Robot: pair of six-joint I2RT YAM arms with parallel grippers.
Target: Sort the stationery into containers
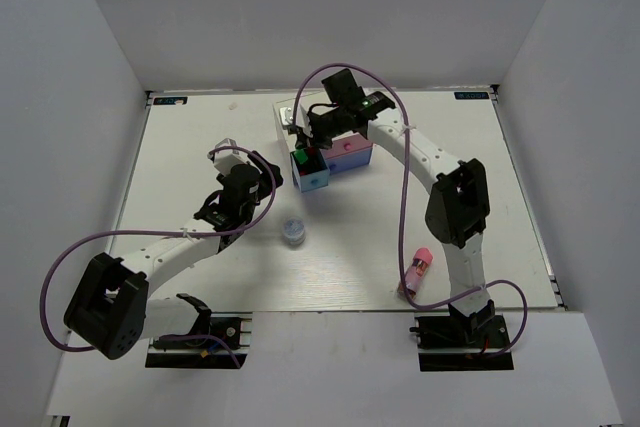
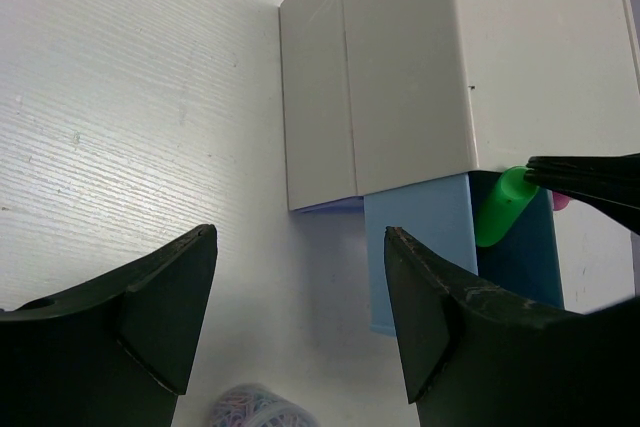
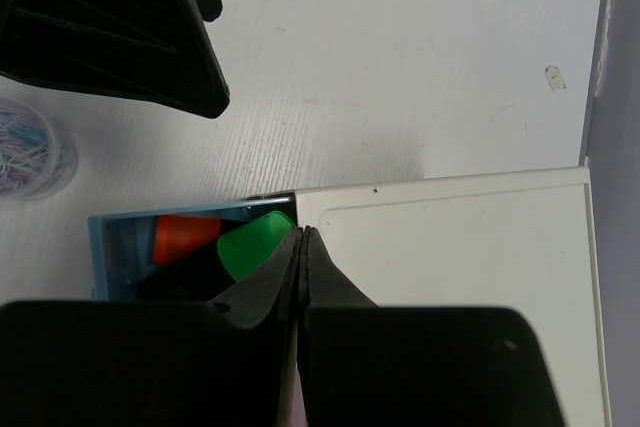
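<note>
A white box [image 1: 290, 132] with small drawers stands at the back of the table. Its blue drawer [image 1: 313, 180] is pulled out, and a green cylinder [image 2: 503, 209] leans inside beside an orange-red piece [image 3: 185, 235] and something black. The shut fingertips of my right gripper are at the upper end of the green cylinder; nothing shows between them. Left of the drawer, my left gripper stands open and empty over the table. A clear round tub [image 1: 293, 232] of coloured clips sits in front of the drawer.
A pink-capped clear container [image 1: 416, 272] lies at the front right. Beside the open drawer, a purple drawer [image 1: 348, 159] is closed. The table's left side and right back are bare.
</note>
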